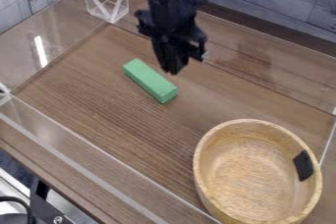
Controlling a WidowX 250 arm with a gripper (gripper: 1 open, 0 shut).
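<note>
A green rectangular block (151,81) lies on the wooden tabletop (92,130), left of centre. The dark gripper (175,51) hangs above it, a little up and to the right, apart from the block. Its fingertips are blurred; I see nothing held between them, and it looks shut.
A large round cream bin (256,174) with a dark label takes up the lower right. White brackets stand at the top left and left edge. The far right of the table is clear.
</note>
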